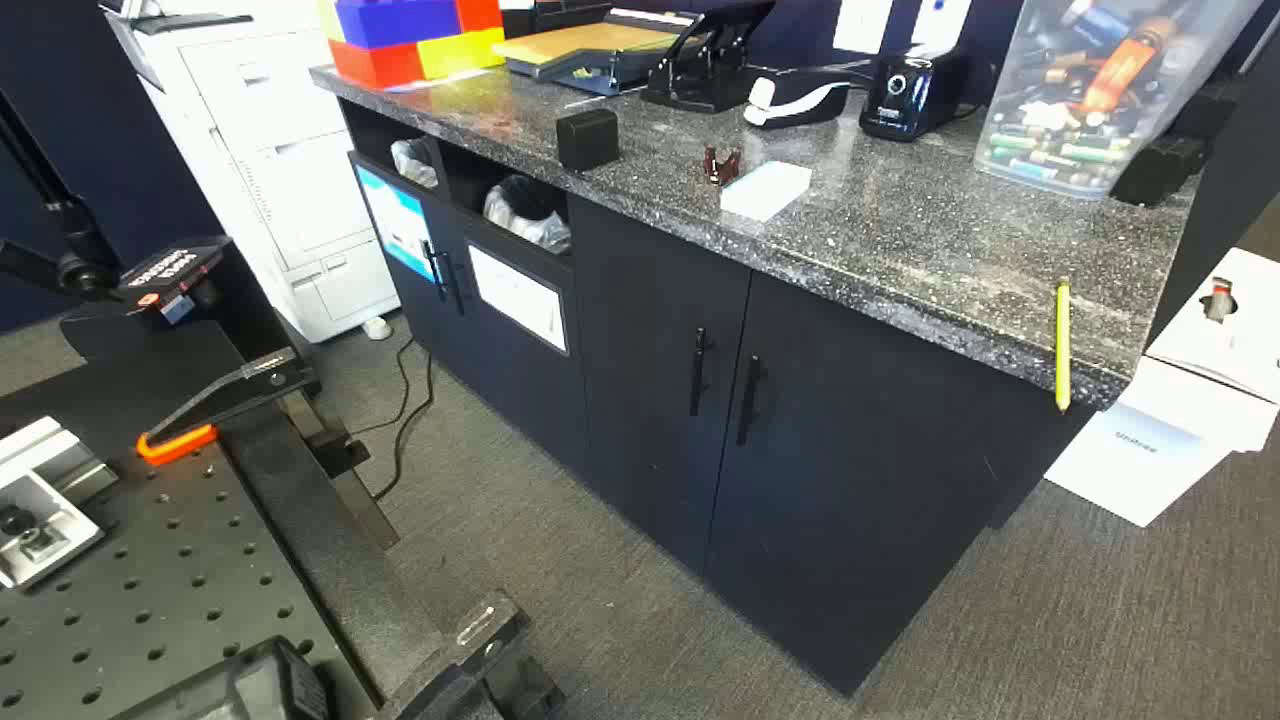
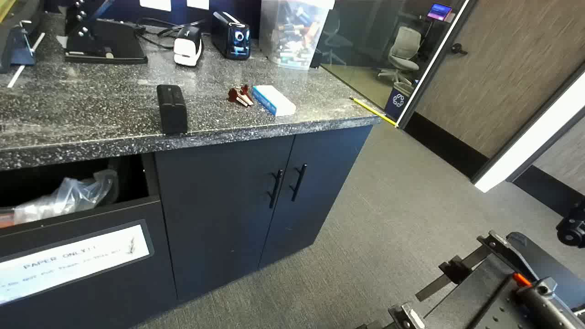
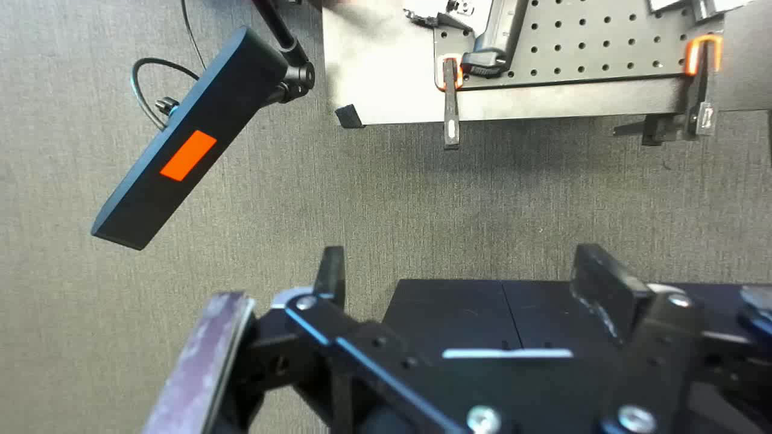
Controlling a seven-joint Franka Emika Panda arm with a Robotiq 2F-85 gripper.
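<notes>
My gripper is open in the wrist view, its two black fingers wide apart and nothing between them. Beyond it lie carpet and the dark cabinet front (image 3: 449, 311). Neither exterior view shows the gripper. On the speckled counter (image 1: 912, 240) stand a black block-shaped battery (image 2: 172, 109), a dark red clip-like piece (image 2: 241, 95) and a small white and blue box (image 2: 275, 101). A yellow pencil (image 1: 1063, 342) lies at the counter's right end, its tip sticking out past the edge.
Along the counter's back are a stapler (image 1: 798, 96), a black pencil sharpener (image 1: 912, 92) and a clear bin of batteries (image 1: 1080, 96). A perforated workbench (image 1: 132, 576) with clamps faces the cabinet, with carpet between. A dark panel on an arm (image 3: 184, 144) hangs at left.
</notes>
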